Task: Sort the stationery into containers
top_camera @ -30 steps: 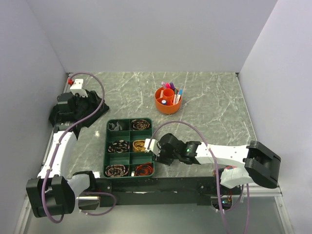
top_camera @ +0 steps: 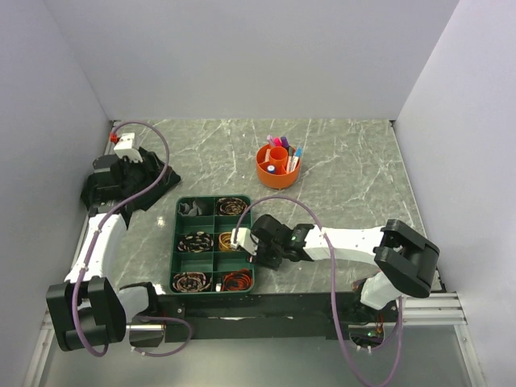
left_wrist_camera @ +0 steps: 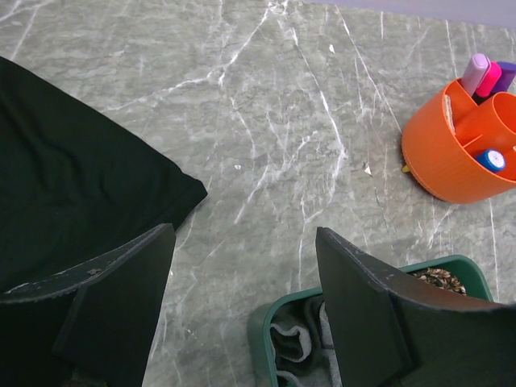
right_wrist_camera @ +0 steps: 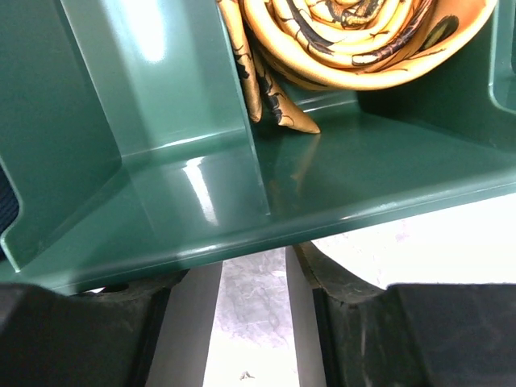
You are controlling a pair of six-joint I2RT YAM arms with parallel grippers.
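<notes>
An orange round organiser holds pens and markers at the back centre. A green compartment box with rolled patterned items stands at the front. My left gripper is over a black cloth at the left; in its wrist view the fingers are apart with nothing visible between. My right gripper is low at the box's right wall; in the right wrist view its open fingers sit just outside the green rim, beside a compartment with a yellow patterned roll, nothing between them.
The marble table is clear at the back right and around the organiser. Walls bound it at the back and sides. The right arm lies across the front right.
The right arm has shifted left, its gripper now closer against the green box's right side. The left arm is nearly unchanged.
</notes>
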